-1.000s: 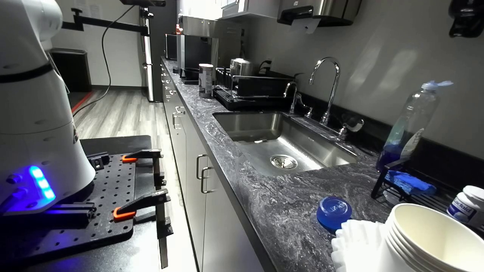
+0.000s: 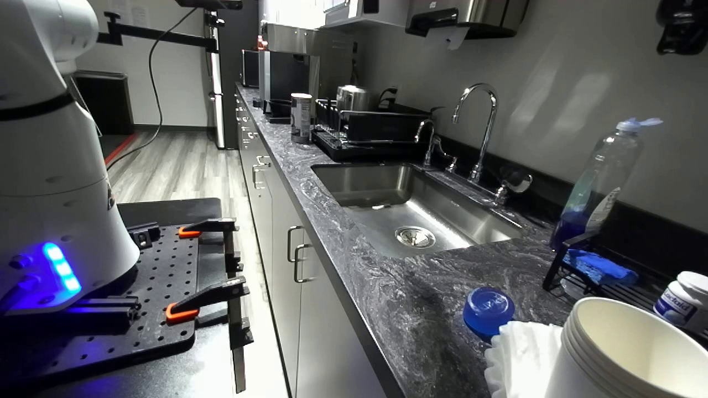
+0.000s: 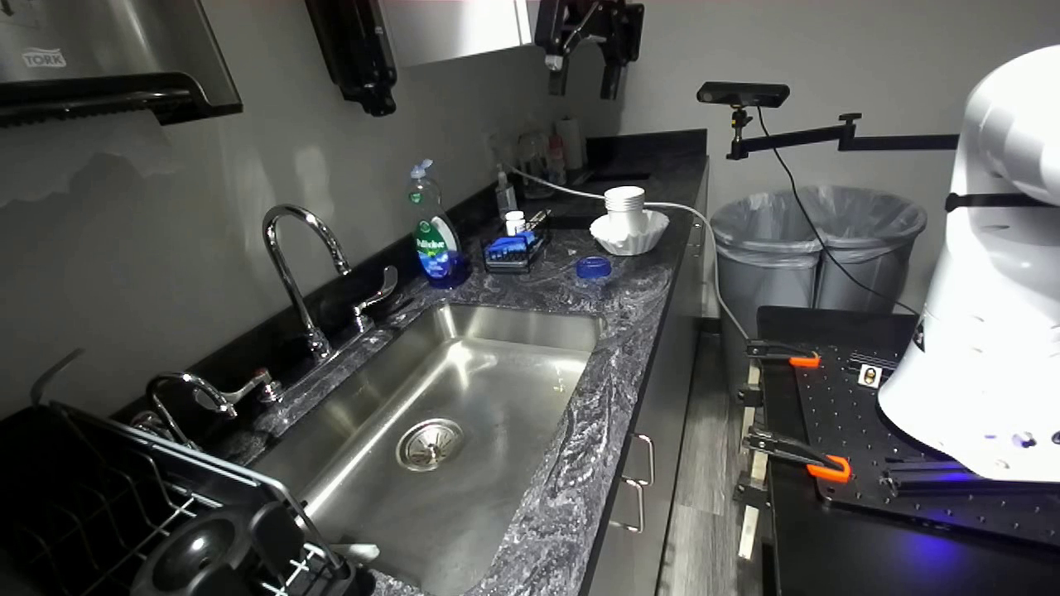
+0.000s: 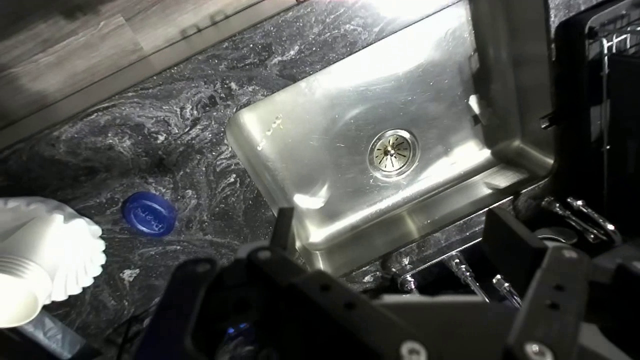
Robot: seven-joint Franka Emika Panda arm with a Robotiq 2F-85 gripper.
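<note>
High above the counter, at the top of exterior view 2, my gripper (image 3: pixel 584 84) points downward with its fingers spread. The wrist view also shows the gripper open, nothing between its fingers, and the steel sink (image 4: pixel 336 114) far below. A round blue lid-like piece (image 4: pixel 149 214) lies on the counter left of the sink. Beside it sits a white fluted stack of paper filters (image 4: pixel 75 258) with white cups (image 4: pixel 24 288) in it. In exterior view 1 the blue piece (image 2: pixel 488 310) rests near the cups (image 2: pixel 584 358); the gripper is out of frame there.
A tall soap bottle (image 3: pixel 435 233) and a black caddy with a blue sponge (image 3: pixel 509 247) stand along the wall. The curved faucet (image 3: pixel 296 268) rises behind the sink. A dish rack (image 2: pixel 381 126) borders its far end. Counter between sink and blue piece is clear.
The upper part of the arm has shifted slightly to the right in exterior view 1. The objects on the counter have stayed in place.
</note>
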